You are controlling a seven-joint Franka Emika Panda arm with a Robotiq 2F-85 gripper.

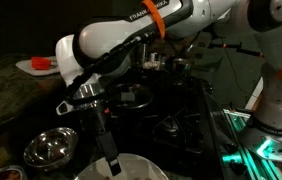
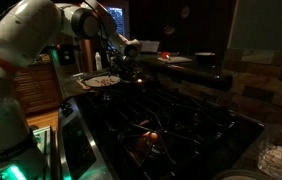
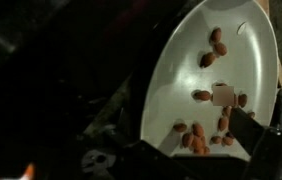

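A white plate [image 3: 176,85] with several brown, almond-like pieces [image 3: 224,124] fills the right of the wrist view. A small pale square piece [image 3: 223,95] lies among them. In exterior view 1 the plate [image 1: 144,169] is cut off by the bottom edge. My gripper [image 1: 112,165] points down over the plate's left part there, its tip near the surface; contact cannot be made out. It is open, and I see nothing held. Dark fingers hide part of the plate's lower side in the wrist view.
A shiny metal bowl [image 1: 51,148] stands left of the plate in exterior view 1. The dark stovetop [image 1: 186,125] lies beyond the plate, with a pan [image 1: 131,96] on it. A red item [image 1: 41,63] rests at the back left.
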